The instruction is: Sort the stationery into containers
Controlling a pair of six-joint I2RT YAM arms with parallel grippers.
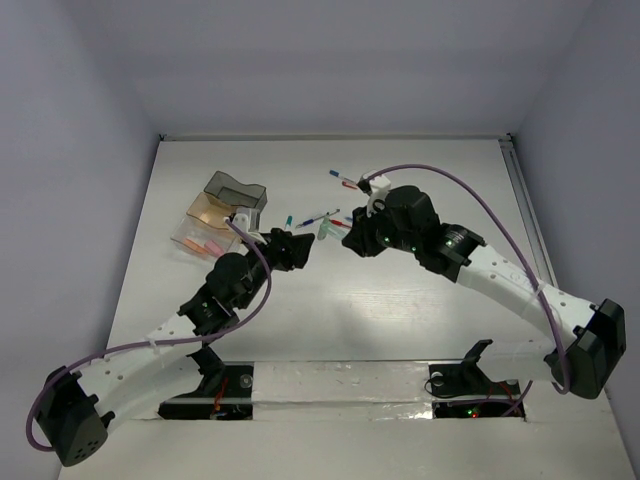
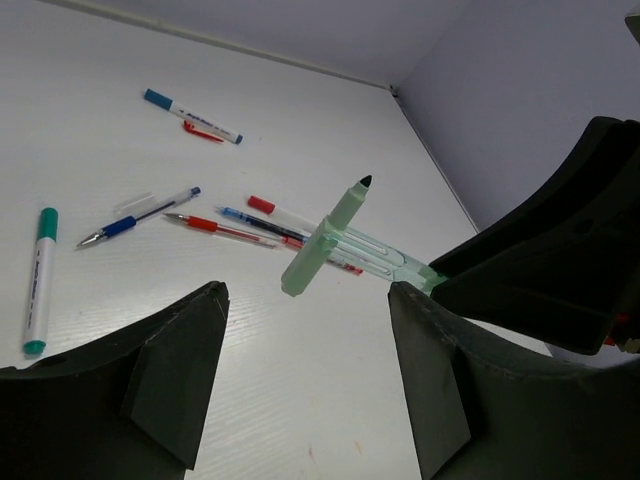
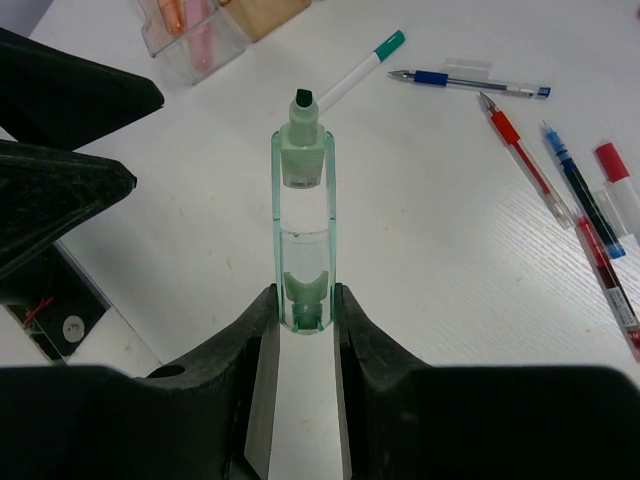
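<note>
A mint-green, partly clear piece of stationery (image 2: 345, 210) with a dark tip is in the air, its far end pointing toward the left arm. My right gripper is shut on its near end. Facing it, my left gripper stands open; nothing lies between its fingers, and the green piece appears beyond them. A white marker with green ends (image 2: 40, 280), a blue pen (image 2: 140, 217), a red pen (image 2: 220, 230) and a red-capped marker (image 3: 620, 170) lie on the table. Farther back are a blue-capped marker (image 2: 195, 117) and a red cap-like piece (image 2: 203, 132).
At the left stand a grey container (image 1: 240, 181), a tan one (image 1: 208, 208) and a clear one (image 1: 183, 230) holding orange and pink items. My left arm partly covers the area beside them. The table's front and right stretches are bare.
</note>
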